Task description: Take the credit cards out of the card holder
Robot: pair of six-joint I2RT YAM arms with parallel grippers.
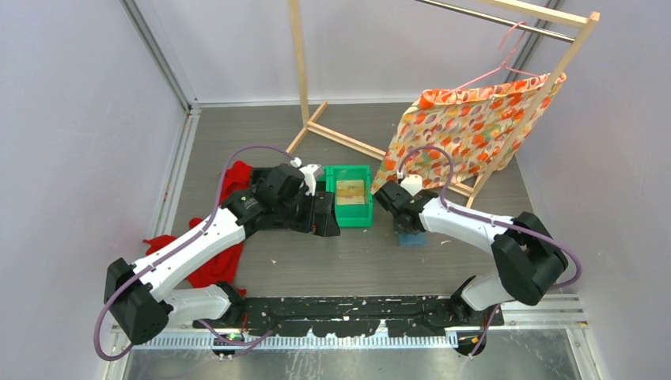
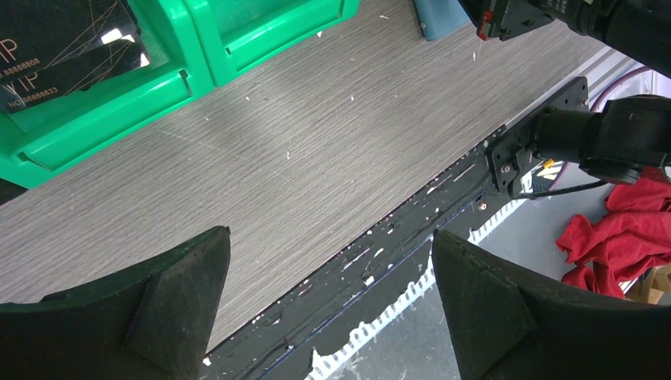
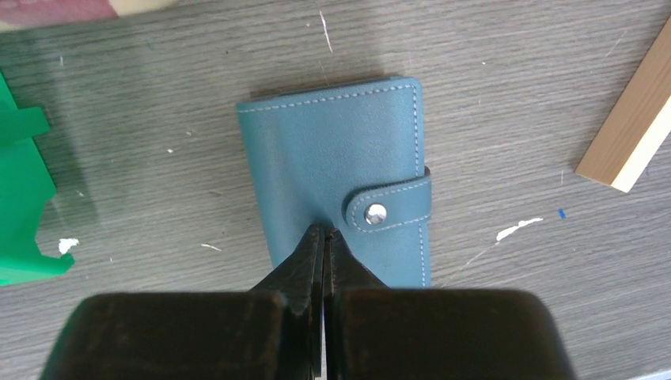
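The blue card holder [image 3: 316, 166] lies flat on the table in the right wrist view, its snap strap [image 3: 396, 204] fastened over the right edge. Above it is my right gripper, shut with nothing between its fingers; the tips overlap the holder's lower half, left of the snap. From the top, the right arm hides most of the holder [image 1: 412, 239]. No cards show in the holder. In the left wrist view my left gripper stands wide open and empty, well to the left of the holder.
A green box [image 1: 360, 222] sits between the arms, with black VIP cards [image 2: 63, 59] in its left part. A patterned cloth [image 1: 475, 127] hangs from a wooden rack behind the right arm. Red cloth [image 1: 214, 265] lies at left. The table's front middle is clear.
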